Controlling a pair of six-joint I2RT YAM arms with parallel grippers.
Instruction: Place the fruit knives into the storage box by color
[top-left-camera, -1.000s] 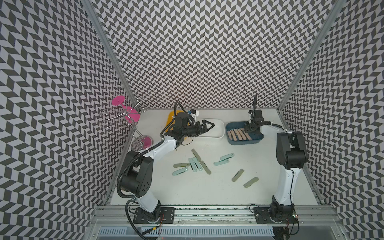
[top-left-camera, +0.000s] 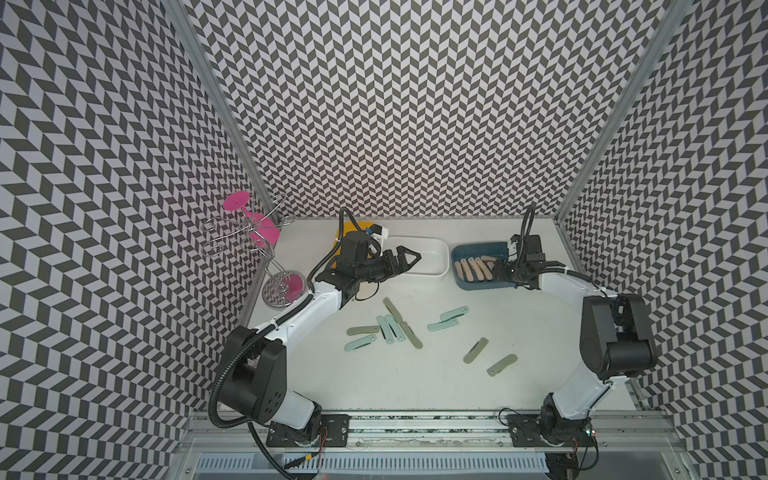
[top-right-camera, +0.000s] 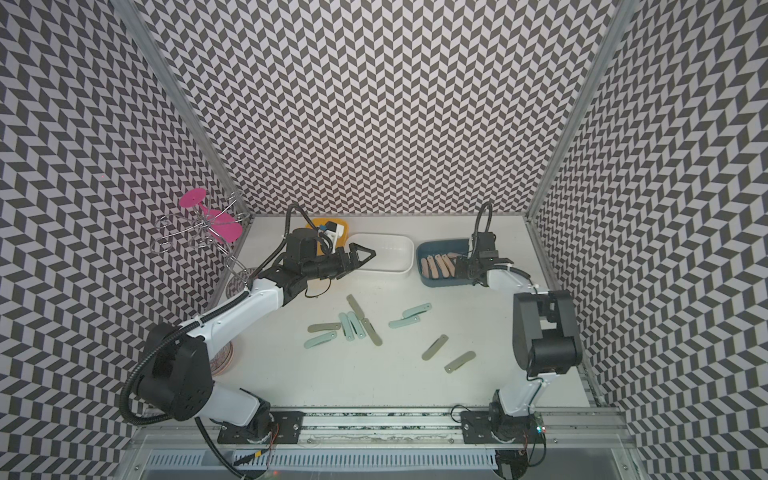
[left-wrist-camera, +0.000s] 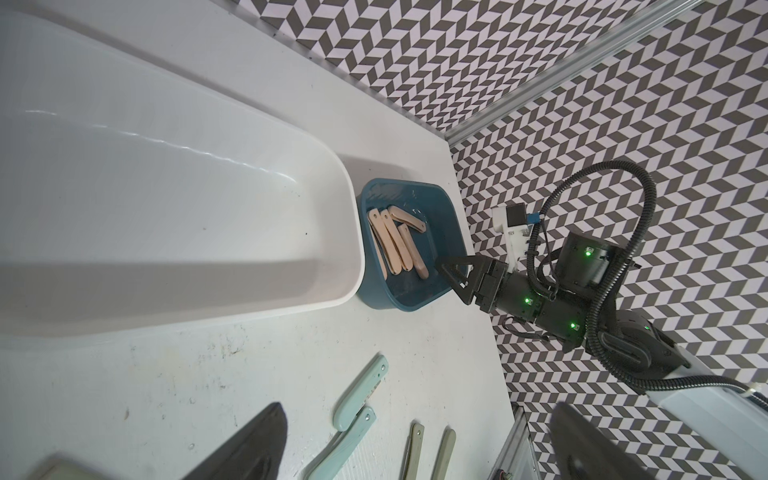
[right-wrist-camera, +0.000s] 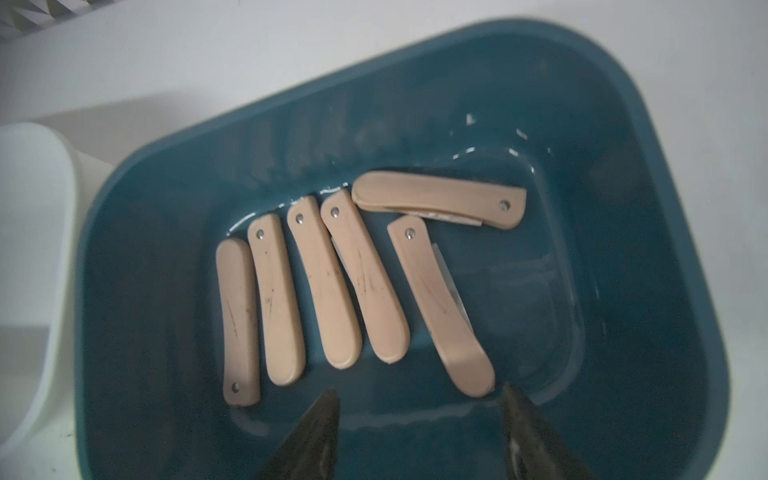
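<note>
Several tan knives (right-wrist-camera: 323, 280) lie in the blue box (right-wrist-camera: 640, 240), with my right gripper over its near side, fingers apart, nothing seen between them. My left gripper (top-left-camera: 408, 260) is open and empty by the white box (left-wrist-camera: 336, 240). On the table, light-blue knives (top-left-camera: 360, 342) and olive knives (top-left-camera: 476, 349) lie in front of the boxes, some touching one another.
An orange container (top-right-camera: 336, 225) is partly hidden behind my left arm at the back left. A pink-and-metal rack (top-left-camera: 264, 232) stands at the left. The front of the table has free room.
My right arm has shifted right and toward the front, its gripper still at the blue box. My left gripper has moved slightly left and down in the top left view. The knives look unchanged.
</note>
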